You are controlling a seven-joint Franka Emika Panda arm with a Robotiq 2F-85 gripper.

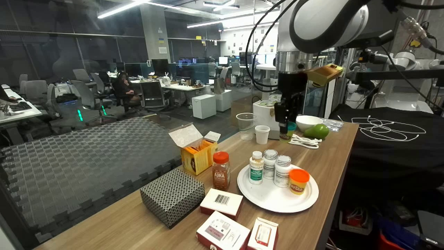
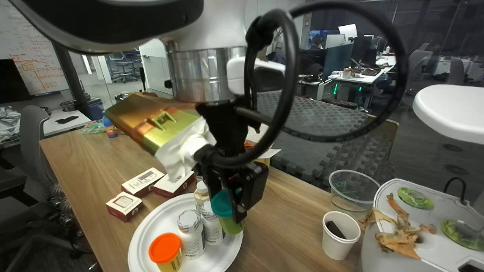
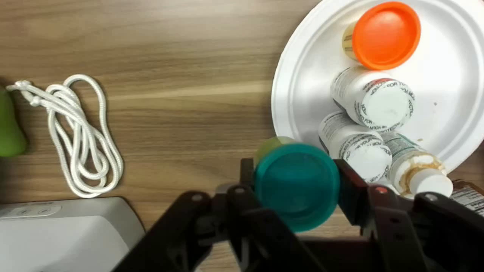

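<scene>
A small tub with a teal lid (image 3: 297, 188) and a yellow-green body is gripped between the fingers of my gripper, which is shut on it. In exterior view 2 the teal-lidded tub (image 2: 222, 204) hangs in the air, its base overlapping the plate's rim in that view. The white plate (image 3: 286, 90) carries an orange-lidded tub (image 3: 387, 35), two white bottles with printed seals (image 3: 385, 104) and a white-capped bottle (image 3: 431, 181). Seen from exterior view 1, my gripper (image 1: 287, 118) is beyond the plate, near the white rope.
White rope (image 3: 86, 136) lies coiled on bare wood, with a green fruit (image 3: 10, 124) beside it. A white appliance (image 3: 68, 238), a paper cup (image 1: 262, 134) and a clear cup (image 1: 246, 125) stand near. Boxes (image 1: 222, 202) and a red-lidded jar (image 1: 221, 171) are around the plate.
</scene>
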